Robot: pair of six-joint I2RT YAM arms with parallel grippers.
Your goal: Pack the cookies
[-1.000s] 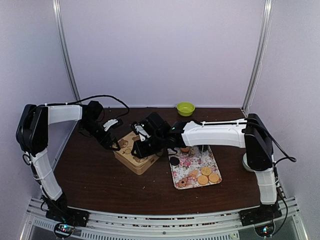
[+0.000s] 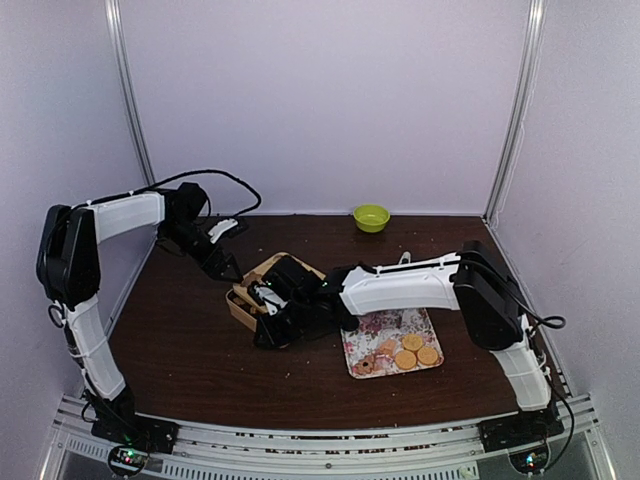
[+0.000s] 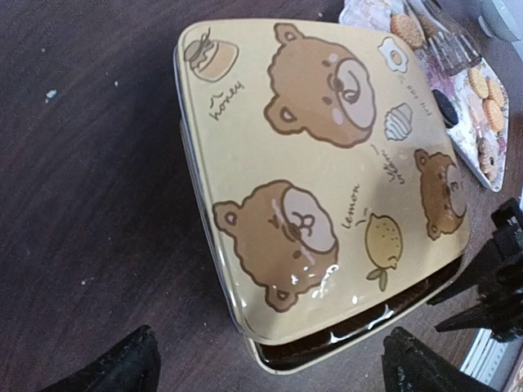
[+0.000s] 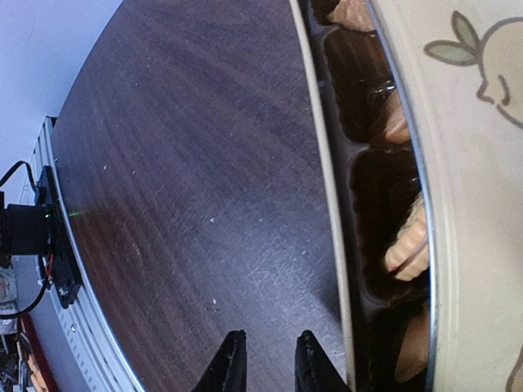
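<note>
A cookie tin (image 3: pixel 282 363) stands left of the table's middle, with a cream bear-print lid (image 3: pixel 359 188) lying over it out of line. Along the uncovered side, a dark compartmented insert (image 4: pixel 376 171) shows, holding cookies (image 4: pixel 411 241) partly under the lid. My left gripper (image 2: pixel 233 275) is open at the tin's left, fingers wide apart, with nothing between. At the tin's front edge is my right gripper (image 2: pixel 265 335); in the right wrist view its fingers (image 4: pixel 233 359) stand a little apart, bare table between them, the lid off to the right.
A floral tray (image 2: pixel 380 340) with several cookies (image 2: pixel 413 343) lies right of the tin, partly beneath my right arm. A green bowl (image 2: pixel 371 218) stands at the back. The table in front of the tin (image 2: pixel 220 375) is clear.
My right gripper has moved left and towards the front edge of the tin. The lid has shifted, uncovering part of the tin. After dipping, my left gripper is higher and further right.
</note>
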